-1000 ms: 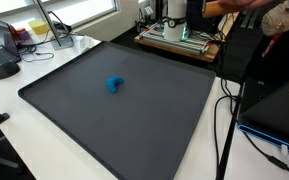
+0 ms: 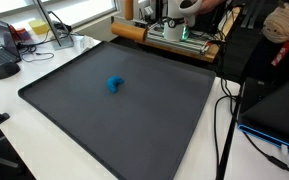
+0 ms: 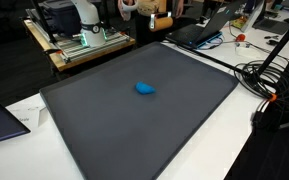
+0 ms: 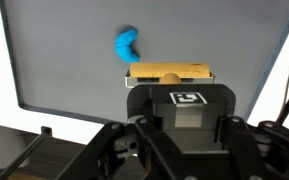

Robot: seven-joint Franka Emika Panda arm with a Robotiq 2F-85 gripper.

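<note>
A wooden block (image 4: 171, 71) with a round knob lies across the front of my gripper in the wrist view. The gripper is shut on it, though the fingertips are mostly hidden. A small curved blue piece (image 4: 126, 44) rests on the dark grey board, just past the block and to its left. It shows as the blue piece (image 2: 114, 83) left of centre in exterior view 1 and as the blue piece (image 3: 145, 88) in exterior view 2. The wooden block (image 2: 131, 31) hangs near the board's far edge in exterior view 1.
Wide stretches of the dark board (image 2: 129, 125) are bare. A laptop (image 2: 1, 55) and cables stand beyond its left side. A low wooden shelf or tray (image 3: 79, 50) with items sits behind the board in exterior view 2.
In exterior view 1 the wooden block has come from the upper right to the board's far edge, moving left. The blue piece has stayed in place.
</note>
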